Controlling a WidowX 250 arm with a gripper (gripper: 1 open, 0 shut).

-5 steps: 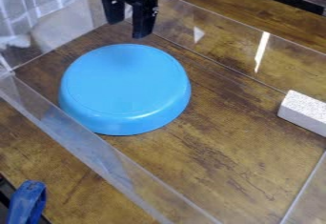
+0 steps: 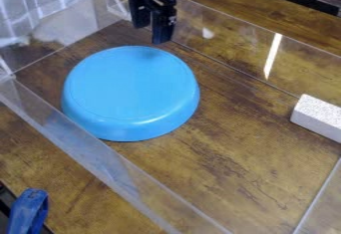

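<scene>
A large blue round dish, seemingly upside down, rests on the wooden floor inside a clear-walled enclosure. My black gripper hangs beyond it at the top of the view, its fingers pointing down and apart, with nothing visible between them.
A white speckled block lies at the right edge. A blue object is at the lower left, outside the clear wall. Bare wooden floor fills the middle right. A pale, curtain-like sheet stands at the top left.
My gripper has shifted to the right over the last second. The dish and the white block have stayed in place.
</scene>
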